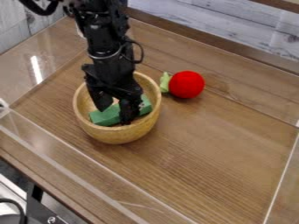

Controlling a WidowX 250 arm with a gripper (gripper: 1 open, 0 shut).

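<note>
My black gripper point(114, 98) reaches down from the top into a round wooden bowl point(93, 133), its open fingers over and around a green block point(103, 116) lying in the bowl. The block is partly hidden by the fingers.
A red ball point(187, 85) sits right of the bowl, with a small green object point(166, 81) touching its left side. The wooden table point(211, 166) is otherwise clear to the right and front. A pale wall runs along the back right, and the table's edge is at the left.
</note>
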